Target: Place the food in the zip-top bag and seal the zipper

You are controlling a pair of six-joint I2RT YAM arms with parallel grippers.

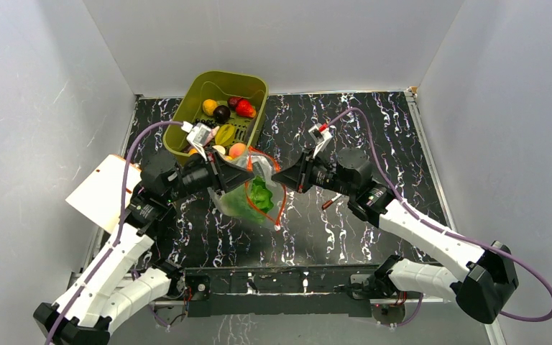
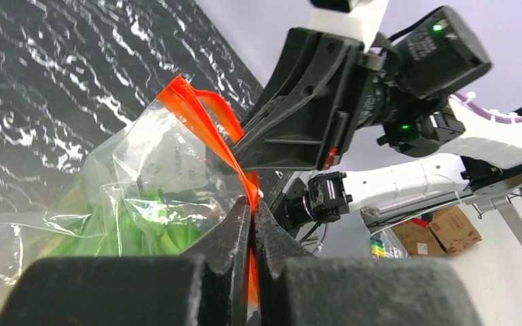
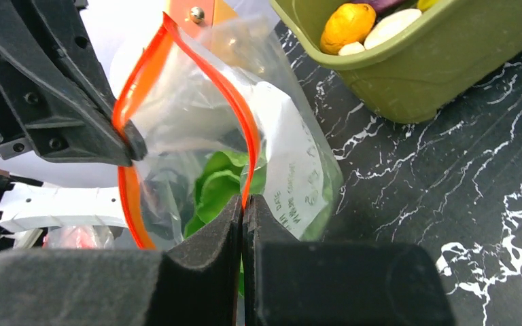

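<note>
The clear zip top bag (image 1: 259,208) with orange zipper edges hangs between my grippers, green leafy food (image 3: 214,176) inside it. My left gripper (image 1: 244,175) is shut on one orange-edged side; in the left wrist view the edge (image 2: 207,132) runs down between its fingertips. My right gripper (image 1: 280,177) is shut on the opposite edge (image 3: 248,129), which runs into its fingertips (image 3: 258,231). The right wrist view looks into the bag's mouth between the two orange strips.
A green basket (image 1: 257,108) of fruit and vegetables stands at the back left, close behind the bag. A pale board (image 1: 100,194) lies at the left edge. A red-handled tool (image 1: 328,203) lies right of the bag. The right back of the table is clear.
</note>
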